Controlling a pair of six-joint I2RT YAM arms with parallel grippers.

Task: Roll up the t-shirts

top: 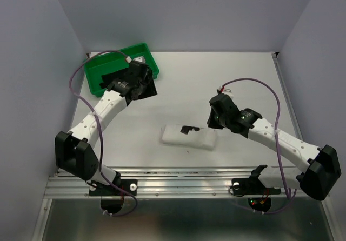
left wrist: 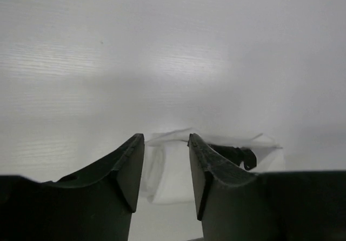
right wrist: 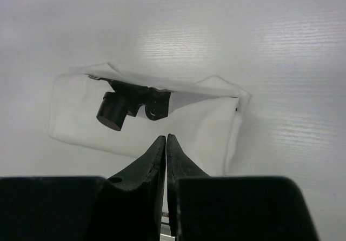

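A white t-shirt with a black print, folded into a narrow strip, lies at the front middle of the table. The right wrist view shows the same shirt with a loose flap along its far edge. My left gripper is well away from it, over the near right of the green bin, its fingers apart and empty. My right gripper hovers just above the shirt's right end. Its fingertips almost meet, with no cloth seen between them.
A green bin stands at the back left, partly covered by my left arm. Most of the white table between and behind the arms is bare.
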